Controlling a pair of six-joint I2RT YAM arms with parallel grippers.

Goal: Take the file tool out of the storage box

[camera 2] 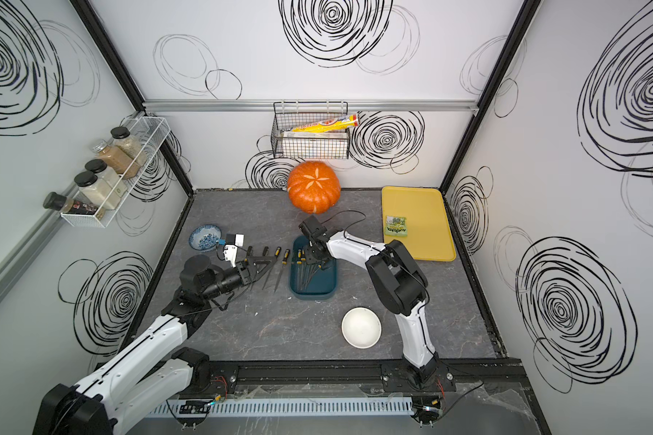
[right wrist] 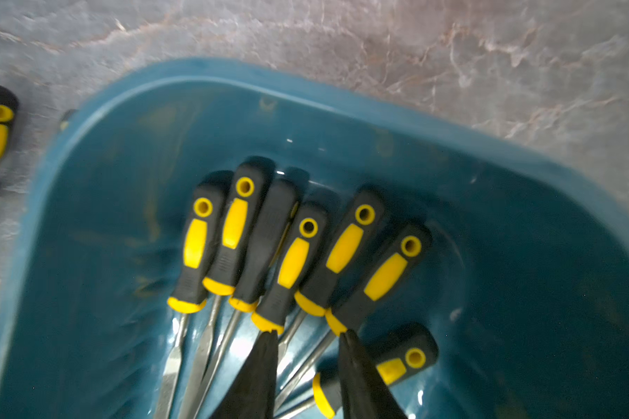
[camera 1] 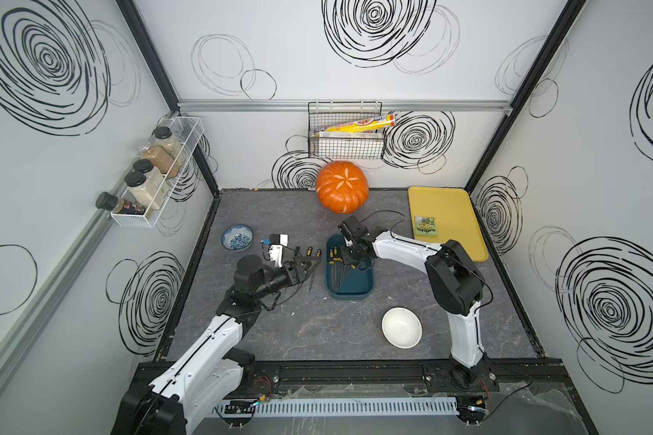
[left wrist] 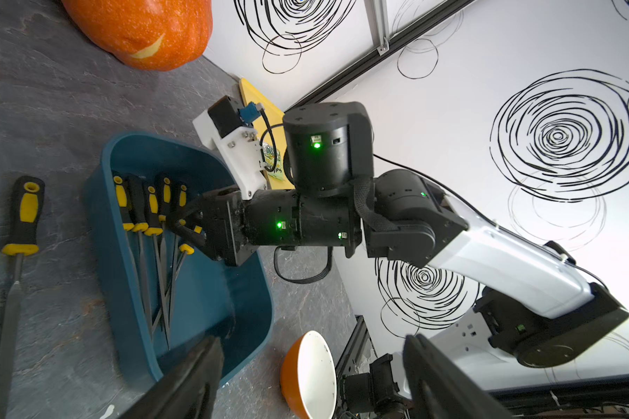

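Note:
Several file tools (right wrist: 293,262) with black and yellow handles lie side by side in the blue-green storage box (left wrist: 248,279). One handle (right wrist: 391,363) lies lower and more slanted than the others. My right gripper points down over the box, its fingers apart, above the shafts just below the handles; nothing shows gripped. Left of the box, my left gripper stands open and empty. More files lie on the table there, one with its handle (left wrist: 26,213) clear in the left wrist view.
An orange pumpkin (camera 1: 341,186) sits behind the box. A white bowl (camera 1: 402,327) stands front right, a yellow tray (camera 1: 450,210) back right, and a small blue patterned bowl (camera 1: 237,237) at left. The front middle of the table is clear.

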